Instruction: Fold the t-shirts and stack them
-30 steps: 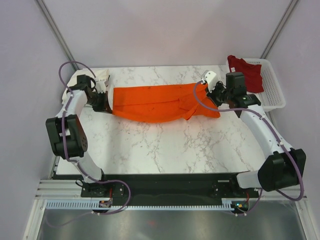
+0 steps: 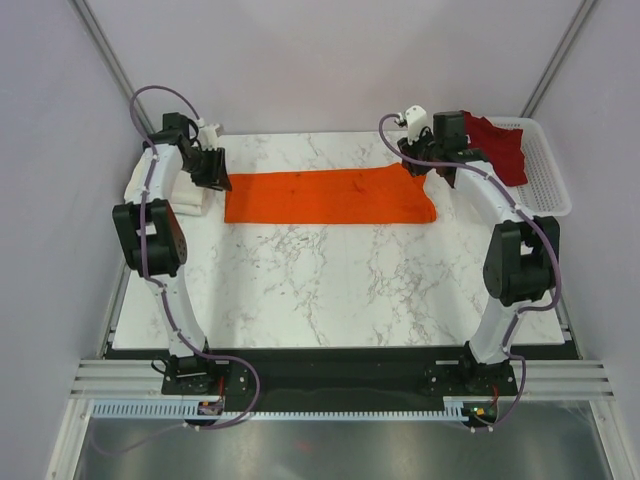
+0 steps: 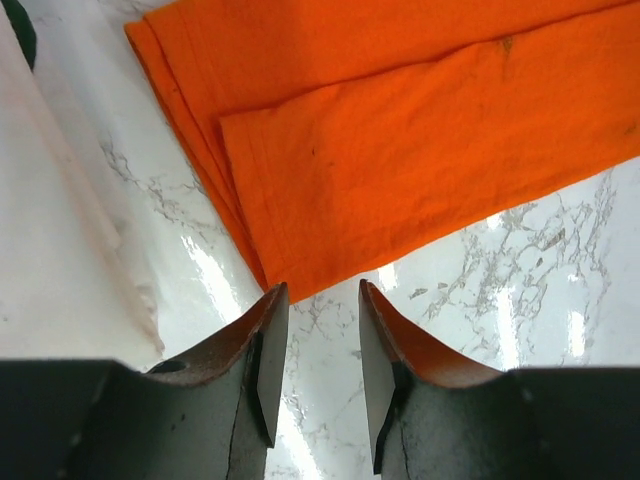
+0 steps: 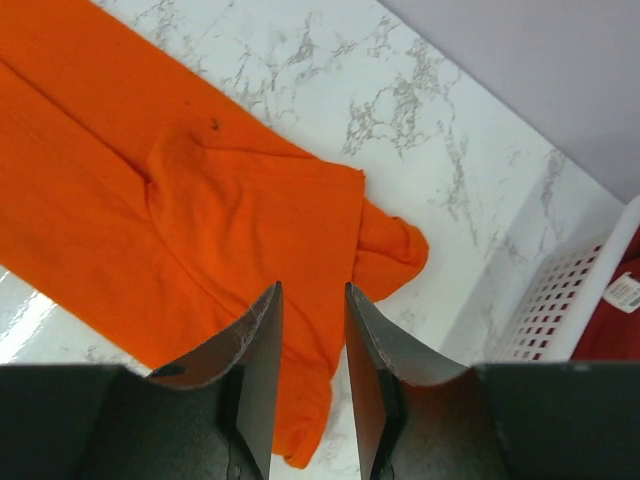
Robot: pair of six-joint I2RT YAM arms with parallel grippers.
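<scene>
An orange t-shirt (image 2: 310,200) lies folded into a long strip across the back of the white marble table (image 2: 330,290), its right end rumpled. My left gripper stands open with nothing between its fingers, above the shirt's left end, where the layered corner shows. My right gripper is also open and empty, over the rumpled right end, whose flap and bunched edge show in the right wrist view.
A white stack (image 2: 138,180) of cloth or similar material sits at the back left. A white basket (image 2: 548,180) holding dark red cloth (image 2: 500,150) stands at the back right. The front of the table is clear.
About a second ago both grippers held the shirt's front edge; it now lies flat, folded back. Both grippers have let go, and the right arm has shifted toward the back since about a second ago.
</scene>
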